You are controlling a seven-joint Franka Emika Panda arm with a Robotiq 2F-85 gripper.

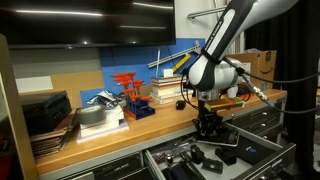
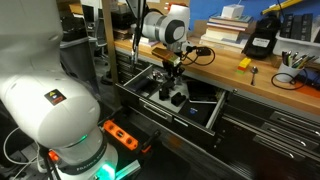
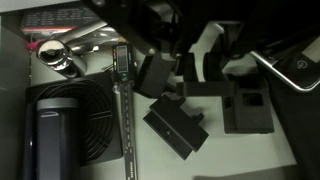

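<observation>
My gripper hangs over the open drawer, pointing down. In the second exterior view the gripper is above the drawer's far part. At the top of the wrist view the gripper appears shut on a small dark object, whose outline blends into the black fingers. Below it in the drawer lie a black block, a black bracket-like part, a digital caliper, a silver cylinder and a round black fan.
The drawer stands pulled out under the wooden worktop. Books, a red rack and a pot stand on the worktop. Bare drawer floor shows between the items.
</observation>
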